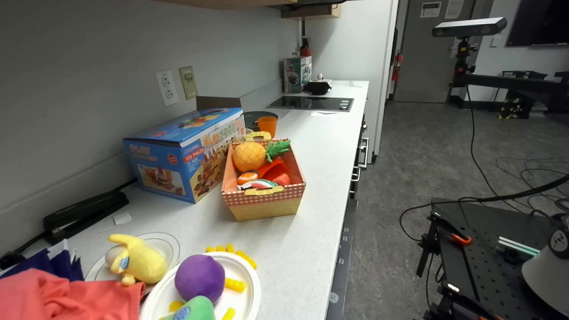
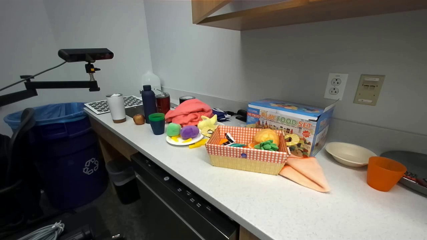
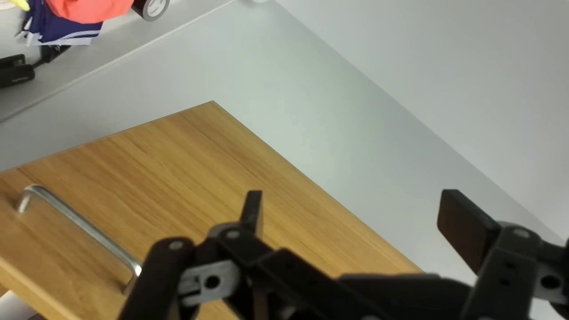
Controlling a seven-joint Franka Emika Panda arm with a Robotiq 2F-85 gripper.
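Note:
My gripper stands open in the wrist view, its two dark fingers wide apart and nothing between them. Beyond it are a wooden cabinet door with a metal handle and the bare wall. Neither exterior view shows the gripper. On the counter, a red-checked basket holds a toy pineapple and other play food. A white plate carries a purple plush ball, a green plush piece and yellow pieces. Beside the plate lies a yellow plush toy.
A blue play food box stands against the wall behind the basket. Red cloth, a navy bottle and a green-rimmed cup are farther along. An orange cup sits by a pale bowl. Counter space in front is clear.

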